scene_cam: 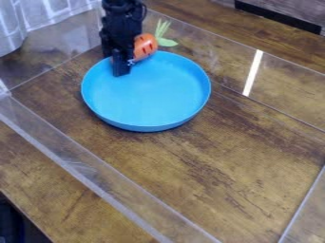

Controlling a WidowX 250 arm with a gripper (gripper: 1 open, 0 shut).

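A blue plate [144, 95] lies on the wooden table. My dark gripper [122, 63] reaches down from the top to the plate's far rim, its fingertips at the rim, where it is shut on the orange toy carrot. An orange toy carrot [143, 45] with pale green leaves is at the plate's far rim, held in the gripper, partly hidden by it.
Clear plastic panels or strips [84, 190] run along the left and right of the wooden surface [216, 180]. A translucent white object [19, 28] is at the top left. The front and right of the table are clear.
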